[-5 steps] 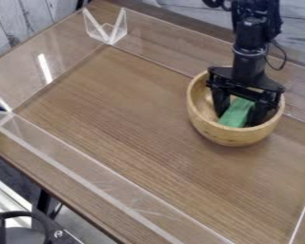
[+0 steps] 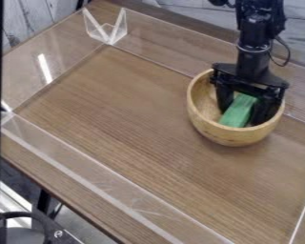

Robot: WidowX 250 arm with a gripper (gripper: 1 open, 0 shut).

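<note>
A wooden bowl (image 2: 213, 129) stands at the right of the table, with a green object (image 2: 239, 109) lying inside it. My black gripper (image 2: 248, 92) is down in the bowl over the green object, partly covering it. Whether its fingers are apart or closed on that object is hard to tell, as they are dark and overlap.
The wooden table (image 2: 111, 105) is largely bare to the left and in front of the bowl. Clear plastic strips line its left edge. A clear plastic V-shaped piece (image 2: 107, 29) sits at the back left.
My arm and gripper have shifted very slightly within the bowl; the bowl and green object look almost unmoved.
</note>
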